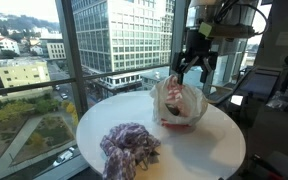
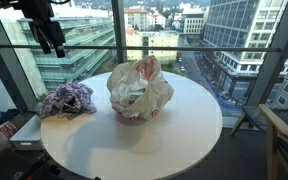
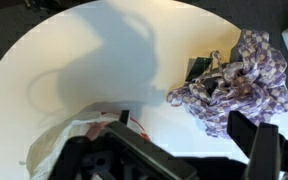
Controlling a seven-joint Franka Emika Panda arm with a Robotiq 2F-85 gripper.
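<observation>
A crumpled purple-and-white checked cloth lies on the round white table, showing in exterior view 1 (image 1: 130,146), exterior view 2 (image 2: 66,99) and the wrist view (image 3: 246,85). Beside it, with bare table between, a white plastic bag (image 1: 190,105) with red print stands loosely open; exterior view 2 shows it near the table's middle (image 2: 141,92). My gripper (image 1: 193,76) is open and empty, held in the air above the table. Its dark fingers (image 3: 254,135) spread across the bottom of the wrist view, partly covering the bag (image 3: 64,140).
The white table (image 2: 189,130) has free room around both items. Large windows stand behind it. A wooden chair (image 2: 284,135) is at the right in exterior view 2, and a white box (image 2: 27,133) sits on the floor at left.
</observation>
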